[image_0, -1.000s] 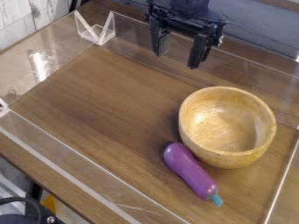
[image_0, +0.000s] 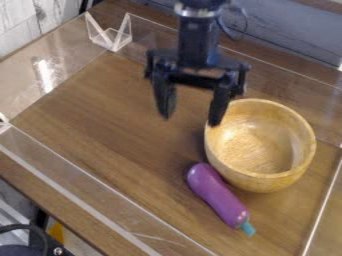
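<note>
My gripper (image_0: 191, 95) hangs over the middle of the table, blurred, its two fingers apart and nothing visible between them. It is just up and left of a tan bowl (image_0: 267, 135) on the right of the camera view. A purple eggplant-like object (image_0: 218, 195) with a teal tip lies below the bowl, near the front right.
The wooden table (image_0: 94, 130) is clear on the left and centre. A clear wire-like holder (image_0: 110, 35) stands at the back left corner. A raised edge runs along the back, and dark cables lie at the bottom left.
My gripper has moved down the frame from the back of the table toward the bowl and the middle. The bowl and purple object have not moved.
</note>
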